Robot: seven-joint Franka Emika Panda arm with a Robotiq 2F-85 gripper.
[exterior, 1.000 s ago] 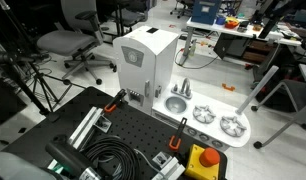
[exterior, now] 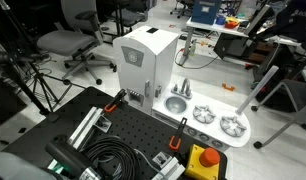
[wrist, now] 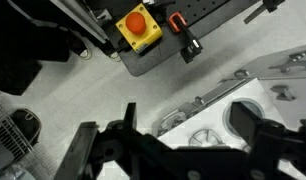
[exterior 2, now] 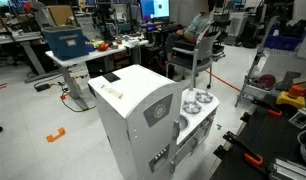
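Observation:
A white toy kitchen set stands on the floor beside the black table; its tall cabinet [exterior: 146, 68] has a door with a round emblem. Next to the cabinet is a counter with a round sink [exterior: 175, 105], a faucet [exterior: 184, 88] and two stove burners [exterior: 233, 126]. In the wrist view, my gripper is open, its dark fingers [wrist: 105, 146] wide apart with nothing visible between them. It hangs above the floor and the counter edge, with a burner [wrist: 204, 138] and the sink [wrist: 245, 115] below.
On the black table [exterior: 143, 130] lie a coiled black cable [exterior: 111, 158], orange-handled clamps [exterior: 175, 143] and a yellow box with a red emergency button [exterior: 210, 156]. Office chairs [exterior: 75, 40] and a workbench [exterior 2: 78, 42] stand around. Much of the floor beyond the kitchen is bare.
The dark arm at the upper right of exterior view 1 now shows larger and reaches lower than before. The kitchen set and table items have not moved.

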